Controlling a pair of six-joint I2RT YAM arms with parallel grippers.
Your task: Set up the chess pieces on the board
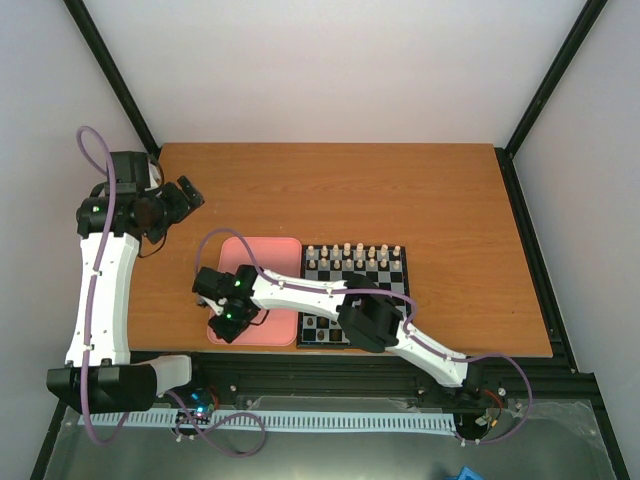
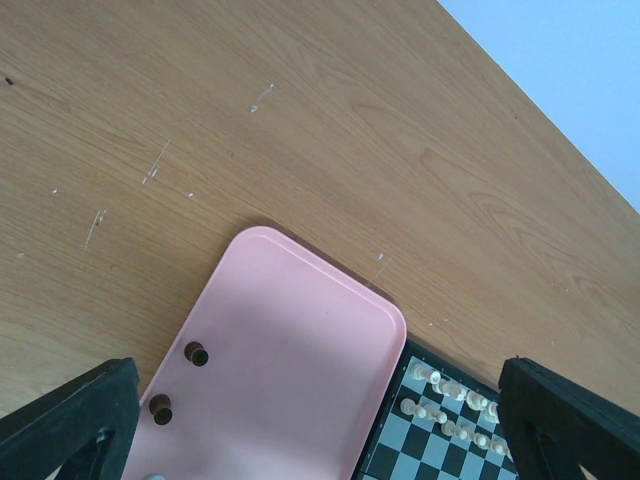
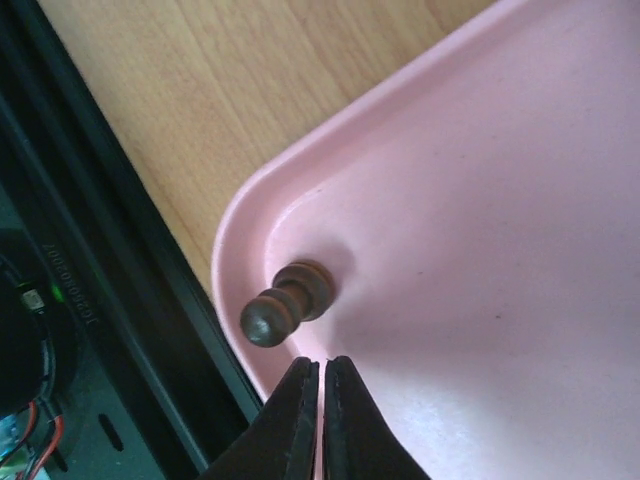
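My right gripper is low over a corner of the pink tray (image 3: 480,230), its fingertips together; whether anything is between them I cannot tell. A dark chess piece (image 3: 300,290) stands just beyond the tips in the right wrist view. In the left wrist view, two more dark pieces (image 2: 196,353) stand in the tray. The chessboard (image 2: 420,450) holds light pieces (image 1: 360,255) along its far side; in the top view dark pieces show on its near side, partly hidden by the right arm. My left gripper stands open, high at the left, empty.
The wooden table (image 1: 330,190) is clear behind tray and board. A dark frame rail (image 3: 130,280) runs along the table edge beside the tray's corner, with wiring beyond it.
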